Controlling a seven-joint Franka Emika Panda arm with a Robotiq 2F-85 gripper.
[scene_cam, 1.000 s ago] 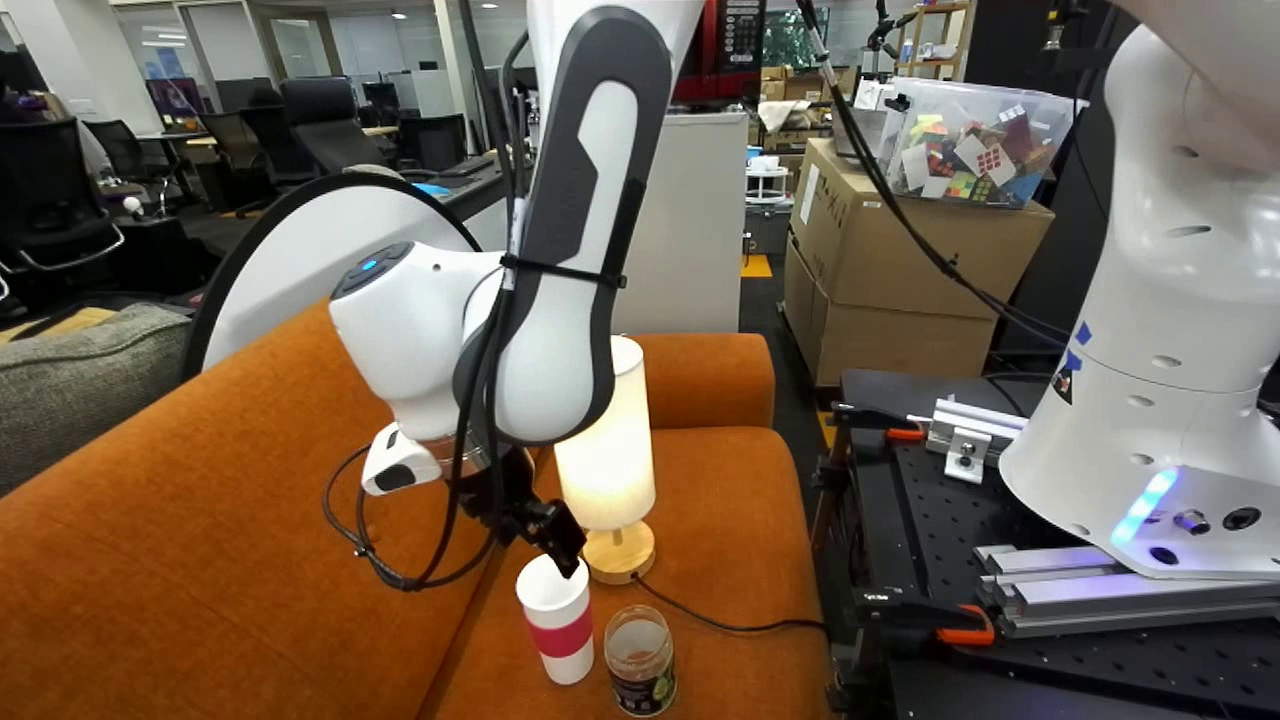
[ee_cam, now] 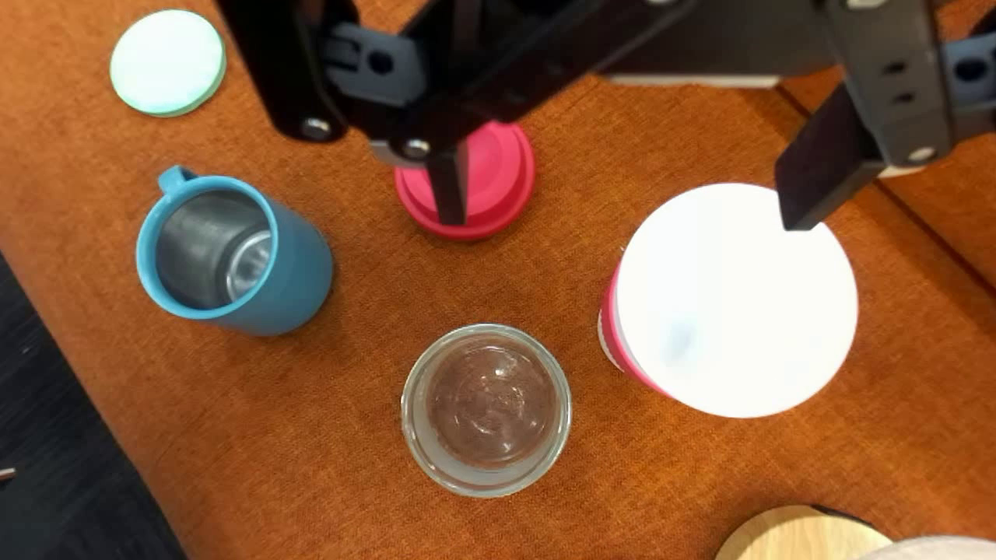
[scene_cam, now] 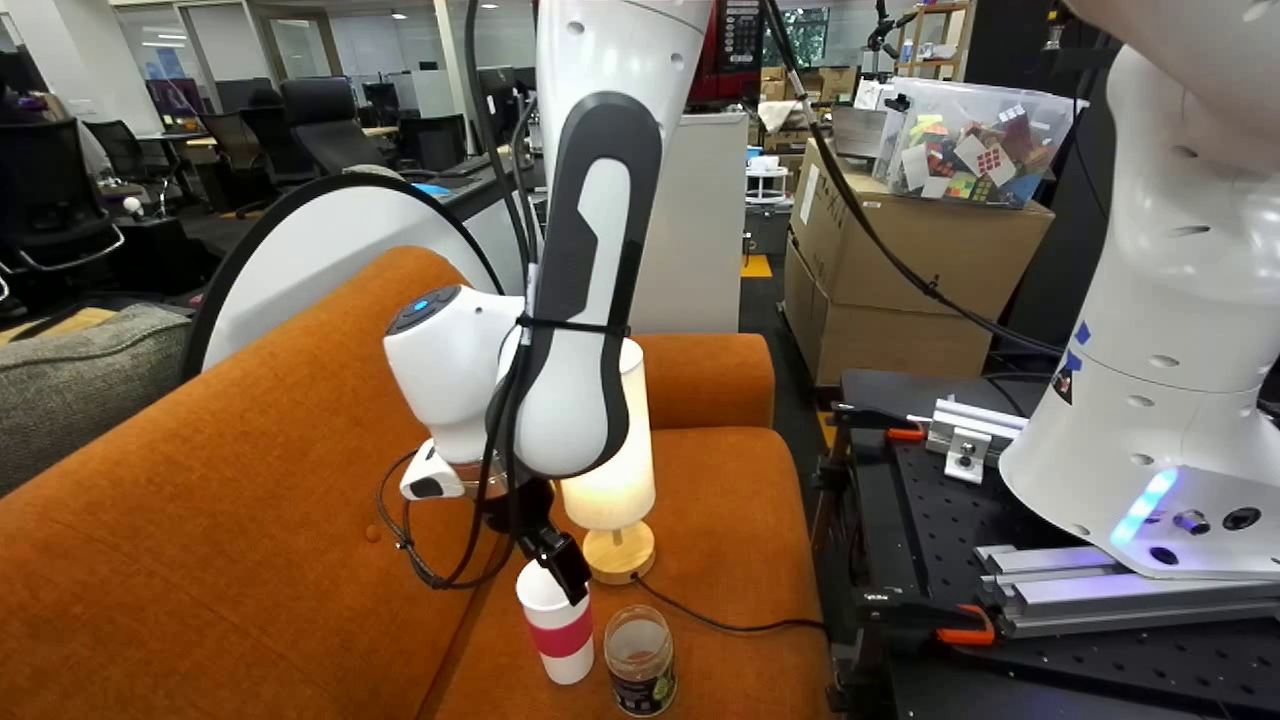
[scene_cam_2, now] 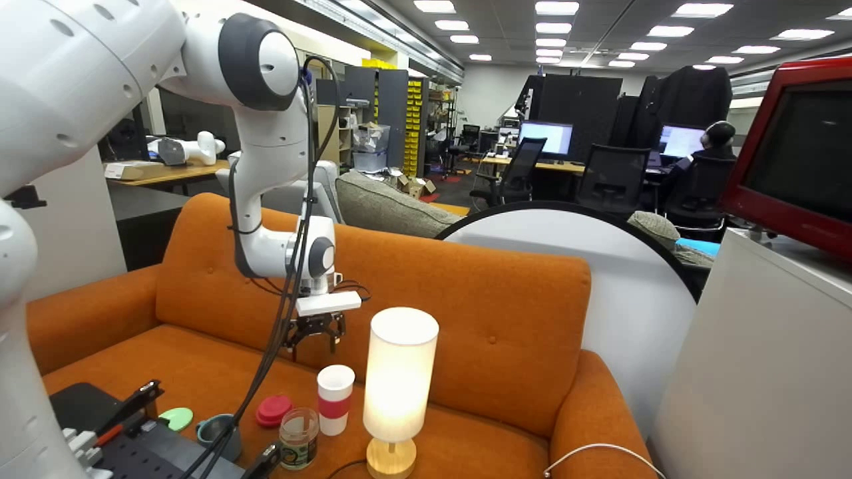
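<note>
My gripper stands open above the sofa seat, with nothing held between its widely parted fingers. One of its fingers overlaps the rim of a white paper cup in the wrist view; the other appears over a red lid. The cup is upright and has a red band. In exterior view 2 the gripper hangs higher than the cup, apart from it. A clear glass jar stands beside the cup. Further left are a blue mug with a metal inside and a pale green lid.
A lit table lamp with a wooden base stands close to the cup, its cord running over the seat. The orange sofa backrest rises behind. Black cables hang along the arm. A dark worktable borders the seat.
In exterior view 1 the arm and gripper have shifted right and somewhat lower, with the fingertips now overlapping the upper part of the cup. The cup, jar and lamp have not moved.
</note>
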